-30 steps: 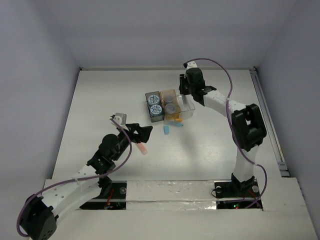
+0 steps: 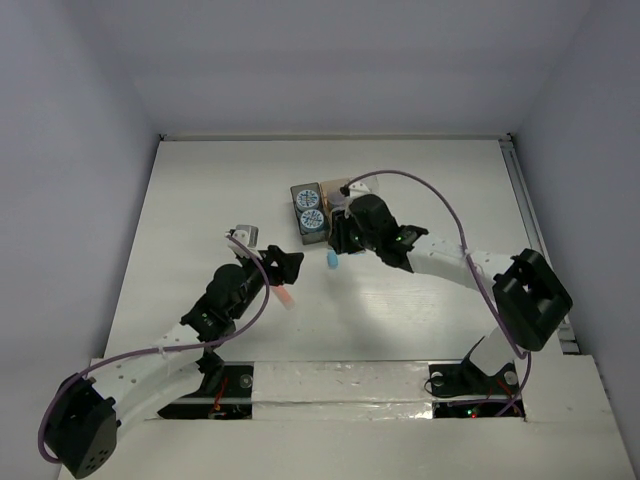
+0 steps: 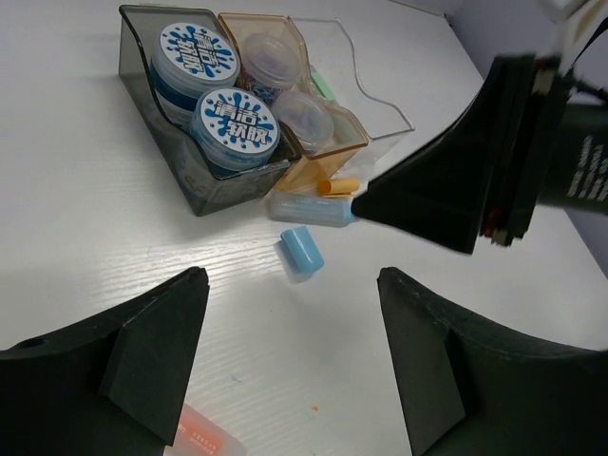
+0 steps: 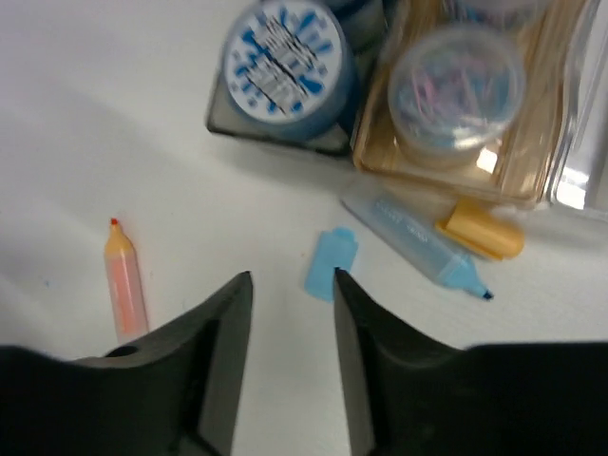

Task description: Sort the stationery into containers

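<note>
A grey container (image 3: 200, 195) holds blue-lidded tubs; beside it an amber container (image 4: 517, 176) holds clear tubs and a clear container (image 3: 389, 121) has a green item. In front lie a blue cap (image 4: 331, 263), a blue marker (image 4: 413, 237), a yellow cap (image 4: 479, 228) and a pink marker (image 4: 125, 287). My right gripper is over this group, open, nothing between its fingers. My left gripper is open above the table near the pink marker, empty.
The white table (image 2: 190, 180) is clear at the back left and along the front centre. Walls enclose the workspace at the back and both sides.
My right gripper has moved from the back, above the clear container, toward the front and left, over the caps and markers. The left arm has barely moved.
</note>
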